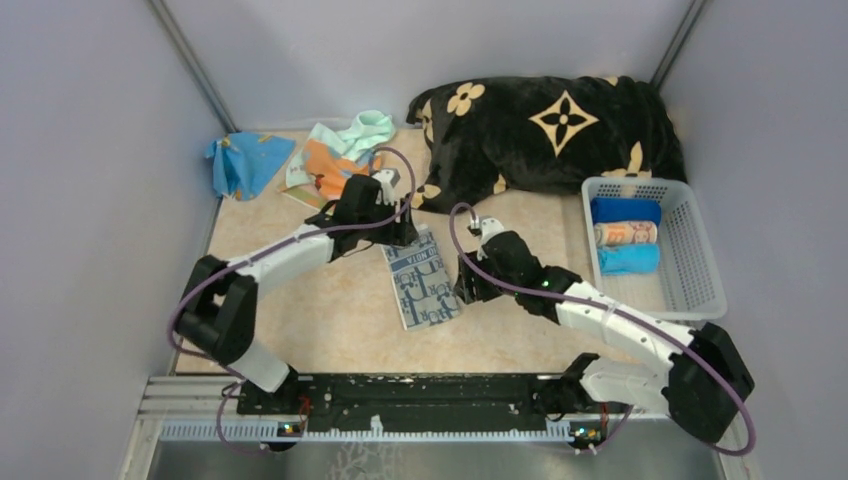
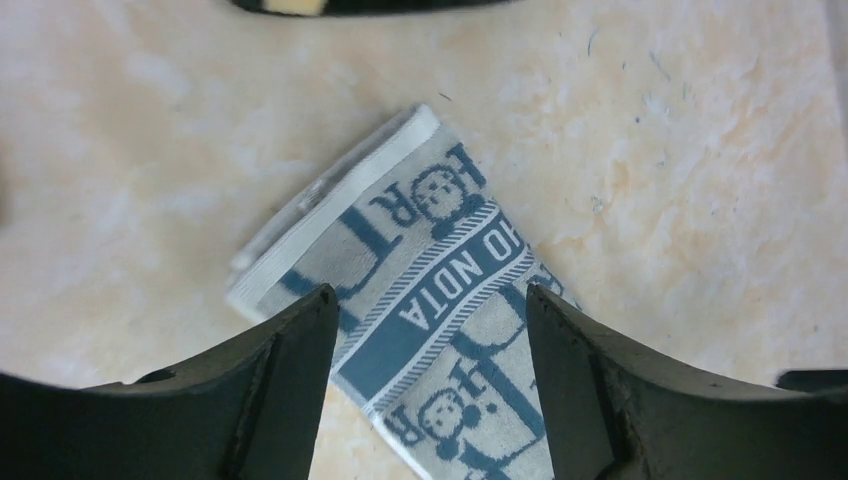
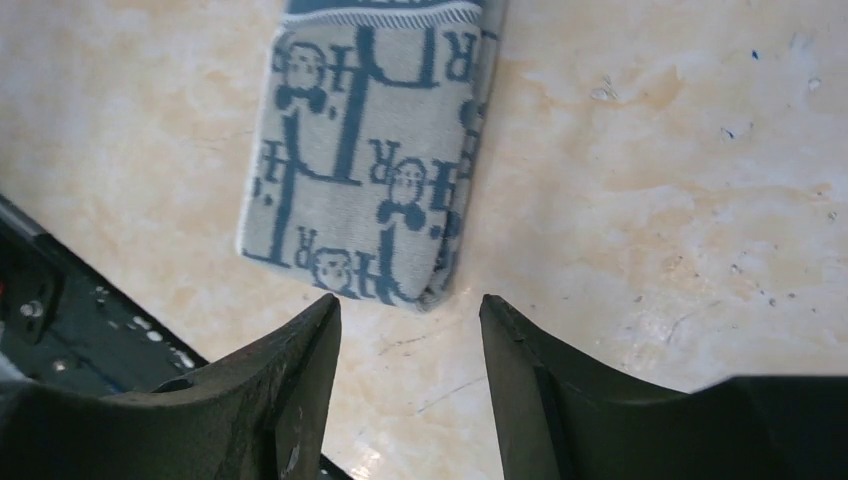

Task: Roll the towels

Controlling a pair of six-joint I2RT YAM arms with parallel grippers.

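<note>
A folded grey-and-navy patterned towel point(image 1: 424, 283) lies flat in the middle of the table, its long side running from back to front. Over its far end, which is partly hidden in the top view, hovers my left gripper, open and empty. The left wrist view shows that folded end of the towel point(image 2: 440, 270) ahead of the fingertips. My right gripper is also open, with nothing between its fingers, at the right of the towel's near part. In the right wrist view the towel's near end point(image 3: 350, 170) lies just past the fingertips.
A white basket point(image 1: 708, 270) at the right holds several rolled towels point(image 1: 628, 233). At the back left lie loose towels: blue point(image 1: 250, 163), orange point(image 1: 325, 165) and mint point(image 1: 368, 132). A black patterned cushion point(image 1: 550, 140) fills the back. Table front is clear.
</note>
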